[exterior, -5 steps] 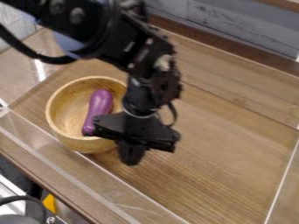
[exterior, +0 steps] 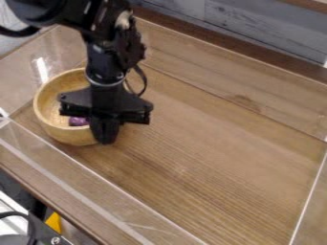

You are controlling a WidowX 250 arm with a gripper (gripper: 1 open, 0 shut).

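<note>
My gripper [exterior: 105, 122] is a black arm end reaching down at the left of the tray, over the front right part of a tan bowl [exterior: 54, 96]. A small piece of purple object [exterior: 78, 122] shows inside the bowl, mostly hidden behind the gripper. The fingertips are dark and overlap the bowl's rim, so whether they are shut or hold anything is unclear.
The wooden tray floor [exterior: 224, 153] is bare to the right and in front. Raised walls [exterior: 255, 43] run along the back and right. A small yellow item [exterior: 54, 222] and cables are outside the tray at lower left.
My gripper has moved left and toward the back, and the bowl has shifted the same way. The purple object is now mostly hidden behind it.
</note>
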